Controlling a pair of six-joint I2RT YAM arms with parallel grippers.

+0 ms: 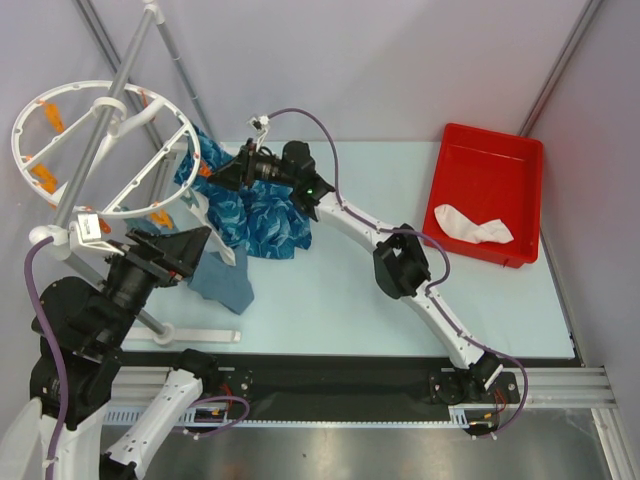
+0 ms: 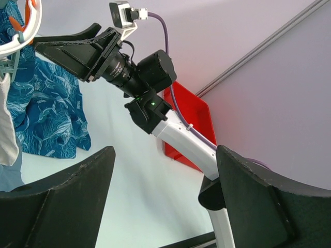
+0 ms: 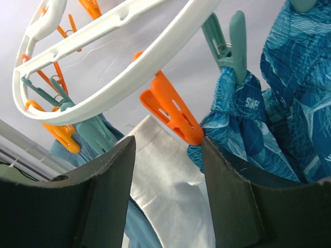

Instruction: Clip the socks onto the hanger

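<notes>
The white round hanger (image 1: 133,207) stands at upper left, with orange and green clips around its ring. My right gripper (image 1: 222,177) is at the ring's right side. In the right wrist view its fingers (image 3: 120,170) stand apart, with an orange clip (image 3: 173,108) just above and its lower end by the right fingertip. Behind the gap hangs a white sock (image 3: 163,170); how its top is held cannot be told. Another white sock (image 1: 473,225) lies in the red bin (image 1: 489,151). My left gripper is open and empty, just below the ring's front.
Blue patterned cloth (image 1: 262,215) hangs beside the ring, gathered under a green clip (image 3: 232,49). A plain blue-grey cloth (image 1: 222,280) hangs lower down. The hanger's slanted pole (image 1: 100,125) crosses close to my left arm. The table's middle (image 1: 330,290) is clear.
</notes>
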